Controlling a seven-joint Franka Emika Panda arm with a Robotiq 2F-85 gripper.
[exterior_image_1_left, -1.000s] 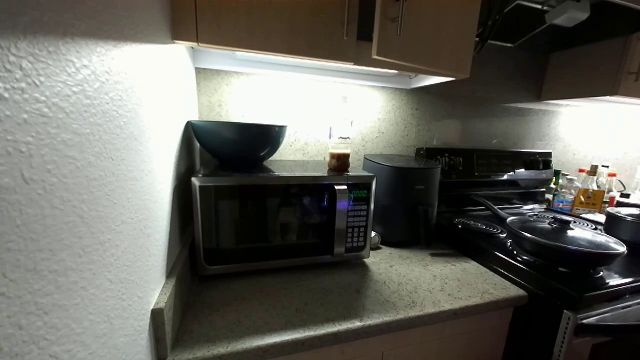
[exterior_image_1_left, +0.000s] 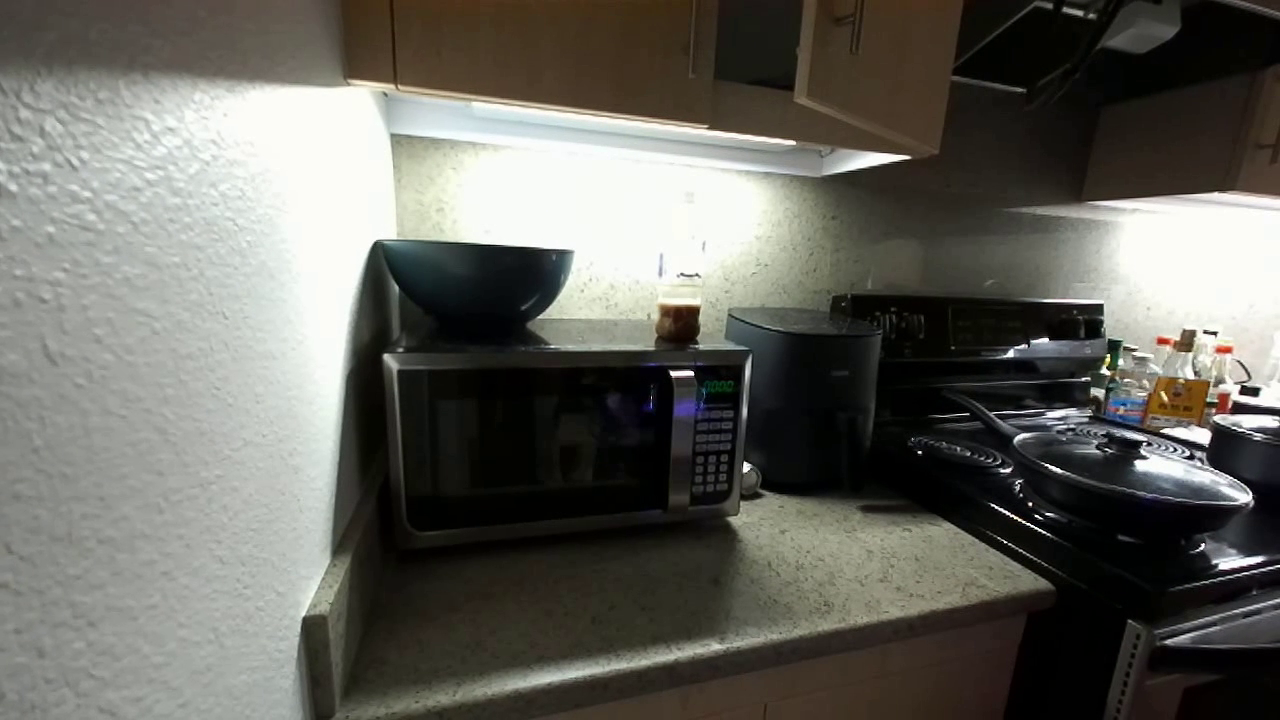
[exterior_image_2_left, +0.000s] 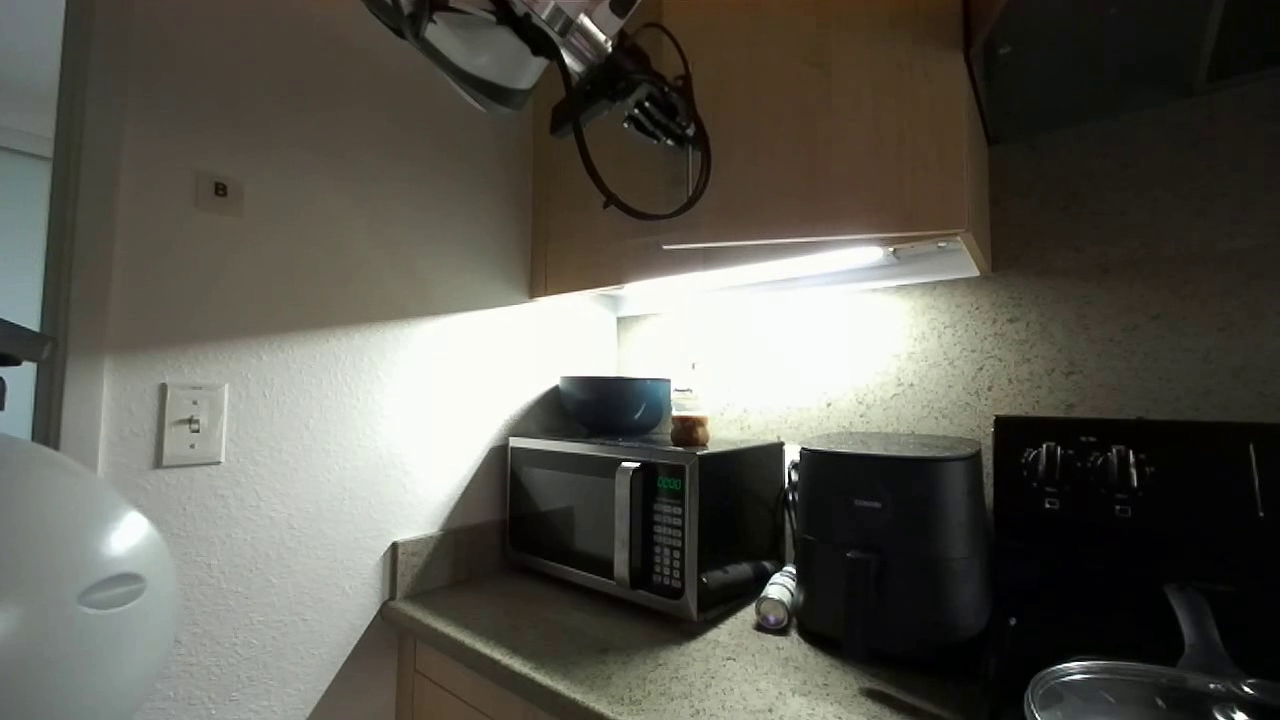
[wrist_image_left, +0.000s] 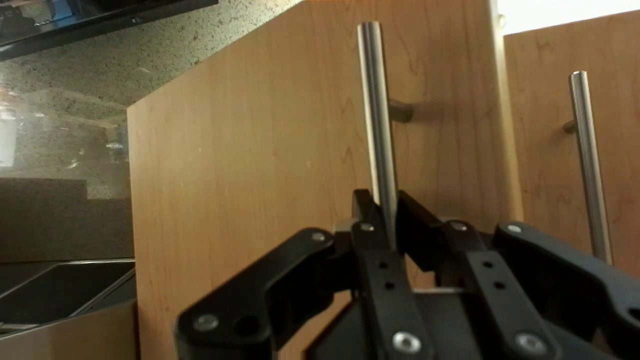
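A wooden cabinet door (exterior_image_1_left: 882, 72) hangs ajar at the top of exterior view 1, with a dark gap (exterior_image_1_left: 758, 46) beside it. Its slim metal bar handle (wrist_image_left: 376, 114) rises through the middle of the wrist view. My black gripper is shut on the lower part of that bar, one finger on each side. The upper end of the handle stays free. In exterior view 2 the robot arm (exterior_image_2_left: 480, 54) hangs high in front of the cabinet, its cable looping below; its fingertips are too small there to judge.
A neighbouring cabinet door (exterior_image_1_left: 552, 54) with its own bar handle (wrist_image_left: 589, 162) sits to the left. Below stand a microwave (exterior_image_1_left: 540, 444) carrying a dark bowl (exterior_image_1_left: 480, 286) and a bottle (exterior_image_1_left: 678, 318), plus a black air fryer (exterior_image_1_left: 801, 396). The stove holds a lidded pan (exterior_image_1_left: 1116, 474).
The cabinet door has swung further open; its free edge and handle have moved right in exterior view 1, widening the dark gap. The countertop things have not moved.
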